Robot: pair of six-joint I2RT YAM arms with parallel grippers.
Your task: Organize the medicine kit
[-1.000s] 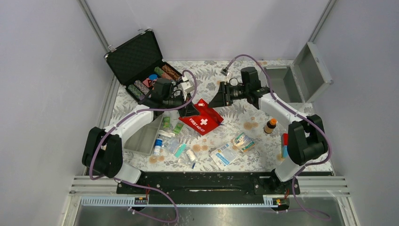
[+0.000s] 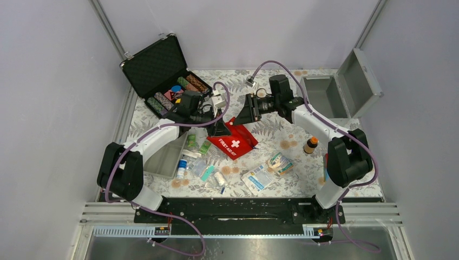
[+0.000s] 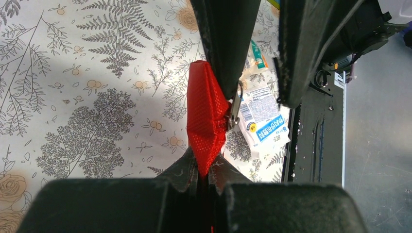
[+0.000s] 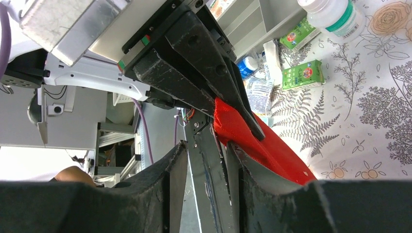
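The red FIRST AID pouch [image 2: 233,143] hangs by its top from my left gripper [image 2: 222,128], which is shut on it; in the left wrist view the red fabric [image 3: 206,116] rises from between the fingertips. My right gripper is part open beside the pouch's top edge [image 4: 262,150], close to the left fingers. In the left wrist view its fingers stand above the fabric and a small metal zipper pull [image 3: 234,109].
Boxes [image 4: 303,75], bottles [image 2: 181,169] and packets [image 2: 258,179] lie around the pouch. A grey tray [image 2: 159,160] is at left, a brown bottle [image 2: 310,146] and open grey case [image 2: 325,97] at right, a chip case [image 2: 154,65] at back left.
My right gripper has moved slightly left and toward the back, closer to the left gripper and the pouch's top. The pouch has shifted very slightly with the left gripper.
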